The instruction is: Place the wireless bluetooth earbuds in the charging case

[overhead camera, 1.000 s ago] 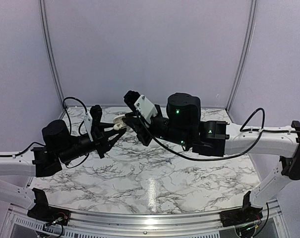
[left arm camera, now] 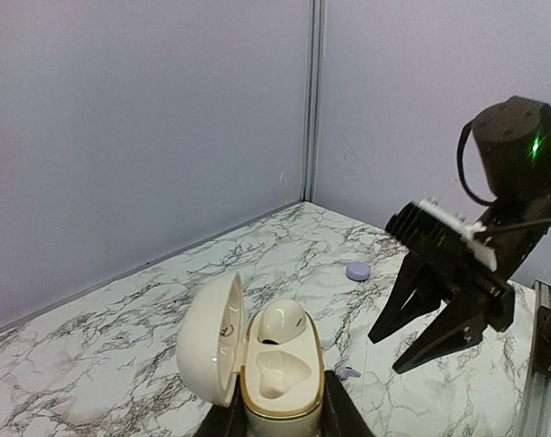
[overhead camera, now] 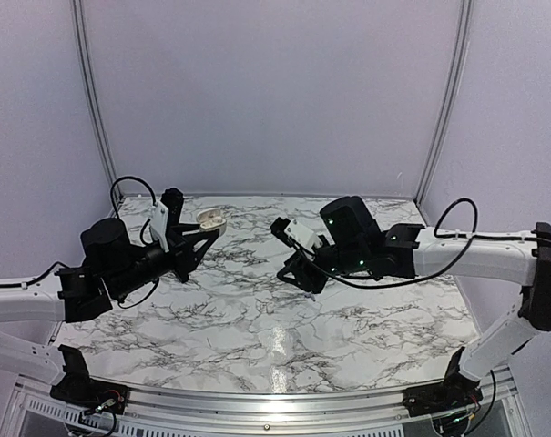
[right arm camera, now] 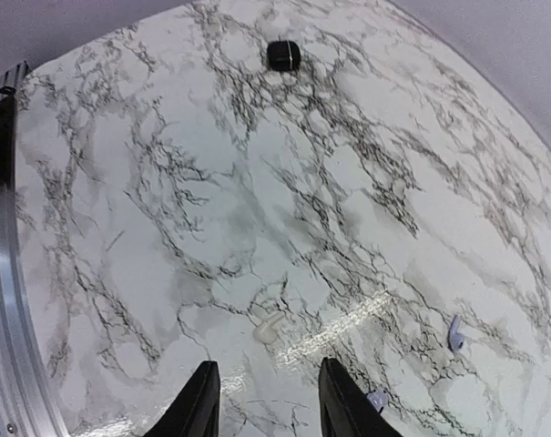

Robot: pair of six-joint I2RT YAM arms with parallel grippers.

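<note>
My left gripper [overhead camera: 207, 238] is shut on the white charging case [left arm camera: 280, 396], holding it above the table with its lid [left arm camera: 207, 337] flipped open. In the left wrist view, a rounded white earbud [left arm camera: 282, 320] sits in the case's far slot, while the near slot is empty. A pale white earbud [right arm camera: 269, 330] lies on the table in the right wrist view. Just short of it in that view, my right gripper is open with nothing between its fingers; both fingers [left arm camera: 421, 296] also show in the left wrist view.
Two purple earbuds, one at the right [right arm camera: 455, 335] and one near the right finger [right arm camera: 377, 401], lie loose. A black block [right arm camera: 283, 55] and a round purple case [left arm camera: 358, 270] stand farther off. Much of the marble table [overhead camera: 211, 341] is bare.
From beside the charging case, my right arm has drawn back to the right and come lower over the table. The left arm, still holding the case, has shifted only slightly.
</note>
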